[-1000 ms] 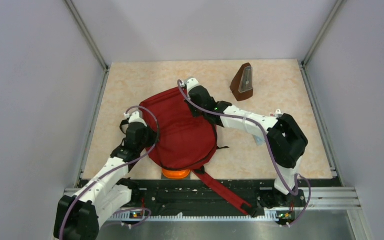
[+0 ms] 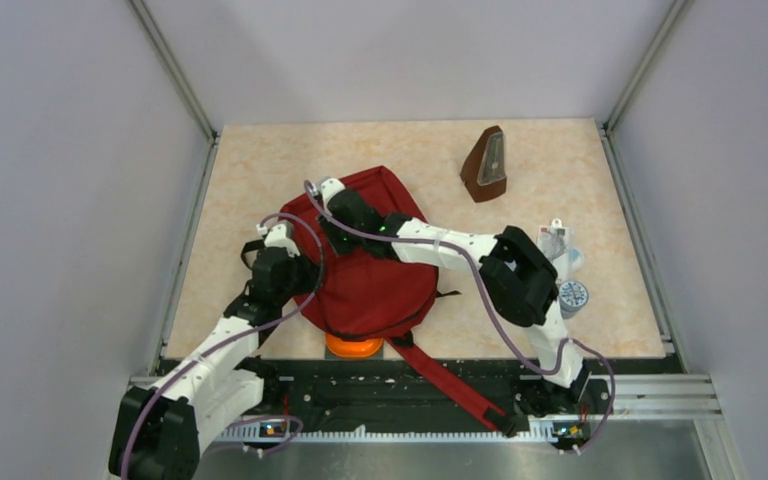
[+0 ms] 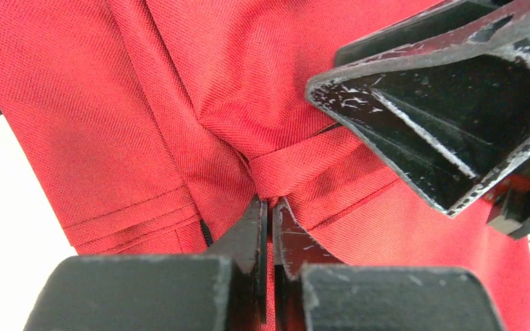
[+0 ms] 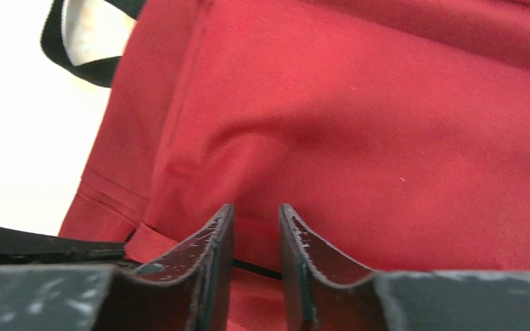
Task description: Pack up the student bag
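The red bag (image 2: 380, 295) lies flat on the table. My left gripper is shut on a fold of its red fabric, near the bag's left side. Over the bag, up and to the right of the left gripper in the top view, is my right gripper. Its fingers (image 4: 217, 262) stand a small way apart, with red cloth and a dark zipper line (image 4: 255, 269) visible through the gap. In the left wrist view, the right gripper's dark fingers (image 3: 400, 114) cover much of that zipper line. I cannot see the zipper pull.
A brown metronome-like object (image 2: 485, 165) stands at the back right. On the right edge are a clear packet (image 2: 553, 240) and a round tub (image 2: 573, 296). Something orange (image 2: 353, 347) sits at the bag's front, and a red strap (image 2: 450, 385) hangs over the table edge.
The right gripper has travelled left across the bag from its right side, towards the left gripper. The left gripper has barely shifted, still on the fabric.
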